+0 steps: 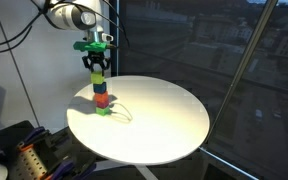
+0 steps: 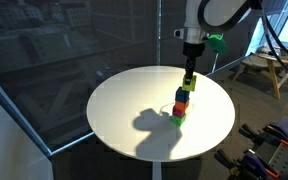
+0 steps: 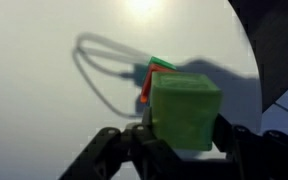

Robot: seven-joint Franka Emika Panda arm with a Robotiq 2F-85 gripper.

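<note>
A yellow-green block (image 1: pixel 97 78) is between the fingers of my gripper (image 1: pixel 97 71), which is shut on it. Below it stands a stack: a blue block (image 1: pixel 100 87), red-orange below that and a green block (image 1: pixel 103 111) at the bottom. In exterior view 2 the held block (image 2: pixel 189 84) appears slightly right of the blue block (image 2: pixel 182 96); whether they touch I cannot tell. From the wrist, the held block (image 3: pixel 186 112) covers most of the stack, leaving only a red and green corner visible.
The stack stands on a round white table (image 1: pixel 159 120), near its left edge in exterior view 1. Most of the tabletop is bare. In exterior view 2 a wooden chair (image 2: pixel 274 60) stands beyond the table.
</note>
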